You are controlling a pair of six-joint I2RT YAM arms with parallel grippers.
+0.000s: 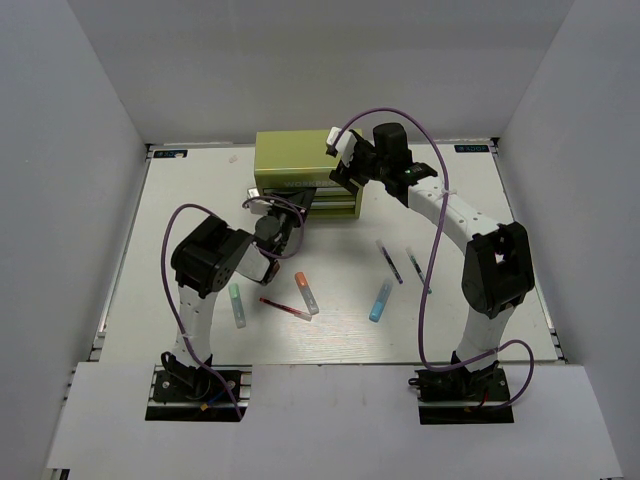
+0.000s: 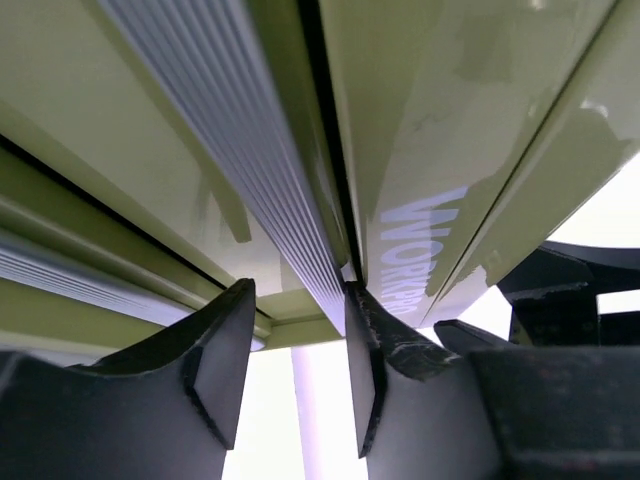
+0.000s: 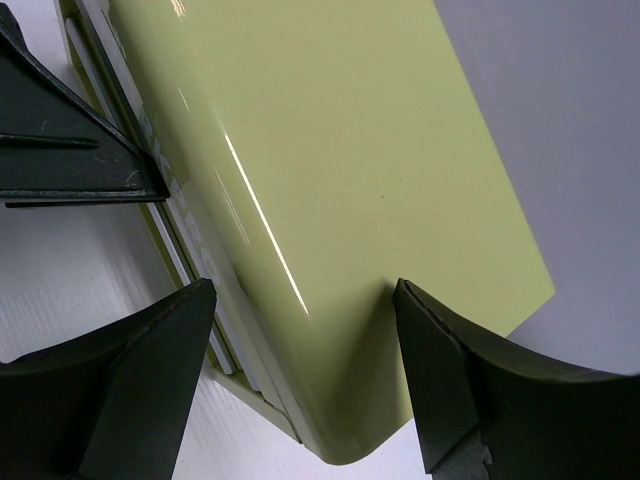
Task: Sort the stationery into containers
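Note:
An olive-green drawer box [image 1: 300, 150] with lettering on its front stands at the back centre. My left gripper [image 1: 305, 200] is at the drawer fronts; in the left wrist view its fingers [image 2: 210, 370] are apart, close to a ribbed silver strip [image 2: 290, 220]. My right gripper [image 1: 345, 170] is at the box's upper right corner, open around it in the right wrist view. On the table lie a green-capped tube [image 1: 237, 310], a red pen [image 1: 285, 307], an orange-capped tube [image 1: 308, 294], a blue tube [image 1: 380, 301] and two pens [image 1: 390, 262] on the right.
The white table [image 1: 180, 180] has clear room at its back left, back right and front middle. Grey walls surround it at the back and sides.

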